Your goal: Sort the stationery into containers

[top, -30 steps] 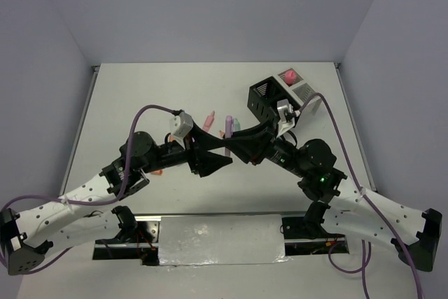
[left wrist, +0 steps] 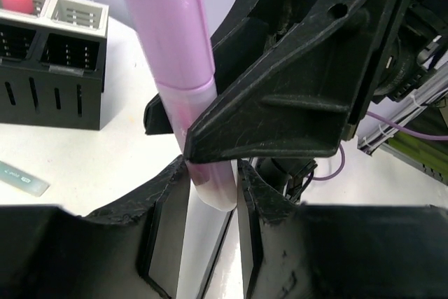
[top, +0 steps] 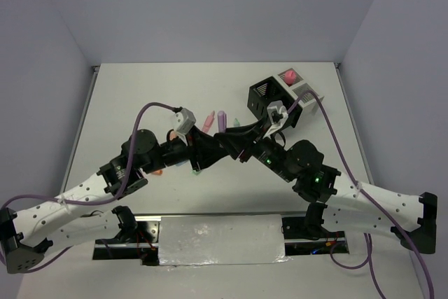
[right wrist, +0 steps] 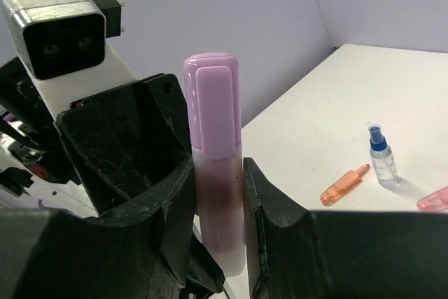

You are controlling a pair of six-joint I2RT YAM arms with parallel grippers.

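Note:
A purple highlighter (top: pixel 222 121) stands nearly upright between my two arms, over the middle of the table. In the right wrist view its purple cap (right wrist: pixel 215 113) points up, and my right gripper is shut on its paler barrel. My left gripper is shut on the highlighter's lower end (left wrist: pixel 215 185), just below the right gripper's dark fingers (left wrist: pixel 273 103). Both grippers hold it at once, their tips crowded together. From above, the arms hide the lower part of the highlighter.
Black and white compartment containers (top: pixel 269 96) stand at the back right, a pink item (top: pixel 290 77) in a white one. On the table lie a pink highlighter (top: pixel 208 122), an orange highlighter (right wrist: pixel 344 186) and a pale green one (left wrist: pixel 22 179); a small spray bottle (right wrist: pixel 383 160) stands upright. The back left is clear.
The highlighter and my right gripper have shifted slightly left. My left gripper has shut on the highlighter's lower end; a second ago its fingers were wider.

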